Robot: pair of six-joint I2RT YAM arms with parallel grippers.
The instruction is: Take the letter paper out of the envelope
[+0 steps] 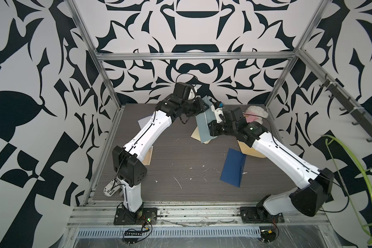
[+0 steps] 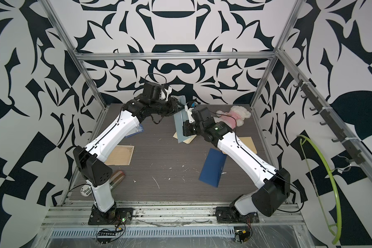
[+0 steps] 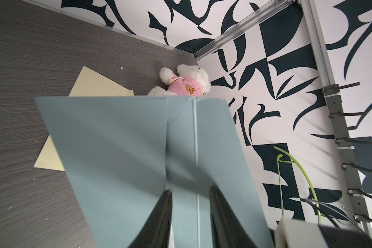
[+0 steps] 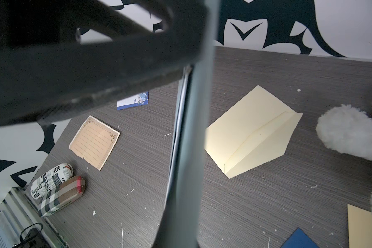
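A light blue-grey envelope (image 3: pixel 107 136) is held upright in the air between my two grippers, at the back middle of the table. In the left wrist view my left gripper has its fingers apart at the envelope's middle strip, where a pale edge shows low down between flaps. My right gripper (image 1: pixel 212 126) is shut on the envelope's edge, which runs edge-on down the middle of the right wrist view, with a thin white layer along it. Whether that is the letter paper I cannot tell.
On the table (image 1: pixel 181 165) lie a cream envelope (image 4: pixel 252 128), a navy envelope (image 1: pixel 233 165), a tan envelope (image 2: pixel 246 142), a beige sheet (image 4: pixel 94 140), a blue-bordered card (image 4: pixel 132 102), pencil cases (image 4: pixel 60 194) and a pink-shirted plush toy (image 2: pixel 234 117). The front middle is clear.
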